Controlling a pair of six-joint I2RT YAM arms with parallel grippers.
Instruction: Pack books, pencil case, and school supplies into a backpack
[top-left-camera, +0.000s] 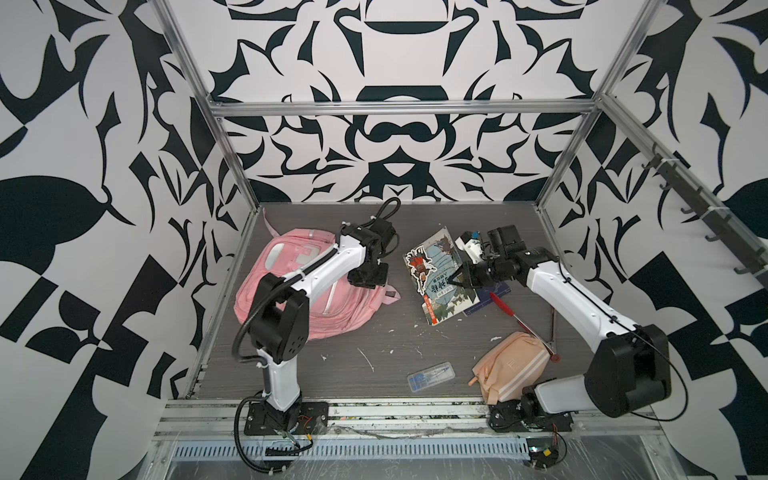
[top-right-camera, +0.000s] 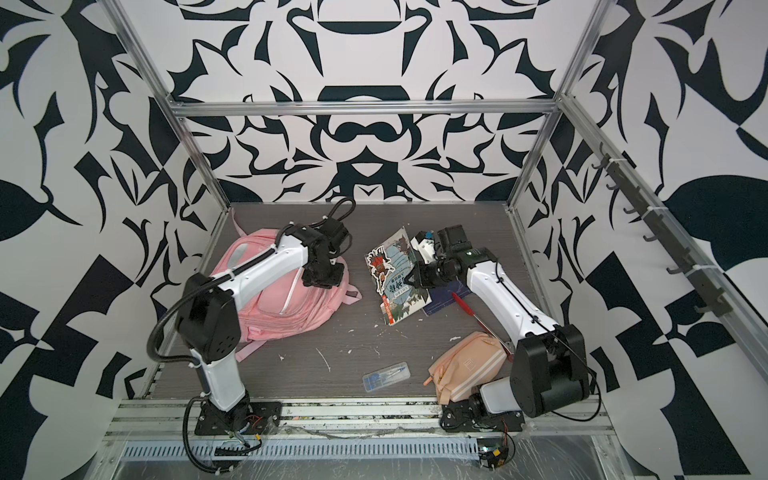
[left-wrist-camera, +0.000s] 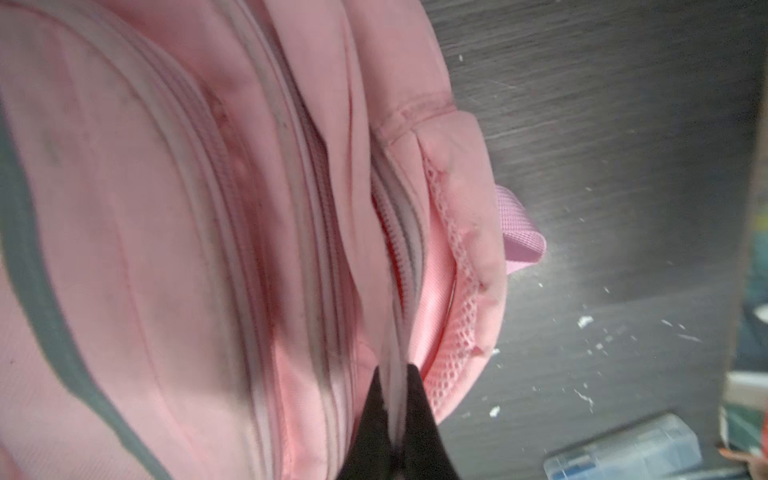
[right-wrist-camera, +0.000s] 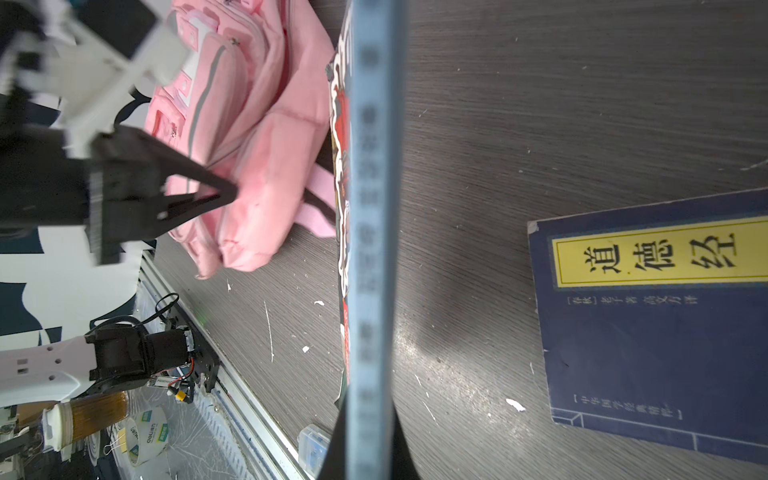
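Note:
The pink backpack (top-left-camera: 280, 280) lies on the left of the table, with a compartment mouth showing along its right side in the left wrist view. My left gripper is shut on a thin fold of the backpack's pink fabric at that opening. In the right wrist view, a picture book's pale blue spine (right-wrist-camera: 372, 240) runs up between the fingers of my right gripper, which is shut on it. The book cover (top-left-camera: 438, 280) faces up and left, tilted. A dark blue book (right-wrist-camera: 656, 344) lies flat on the table beside it.
A peach pencil case (top-left-camera: 512, 366) sits front right, beside a red-handled long tool (top-left-camera: 504, 304). Near the front edge lies a clear case with blue contents (top-left-camera: 430, 376). Paper scraps dot the clear table middle.

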